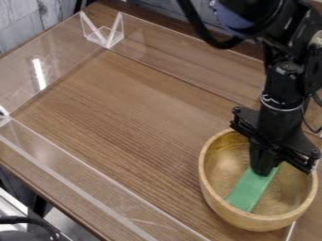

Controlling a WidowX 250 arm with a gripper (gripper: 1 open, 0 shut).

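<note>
My black gripper [265, 151] reaches down from the top right into a tan oval bowl [217, 188] at the lower right. A green flat rectangular object [249, 192] lies in the bowl, its upper end under the fingertips. The gripper looks shut; whether anything is between its fingertips is hidden.
The wooden table [113, 122] is clear across its middle and left. A clear angular plastic piece [104, 26] stands at the top left. Dark cables hang at the top and at the lower left corner.
</note>
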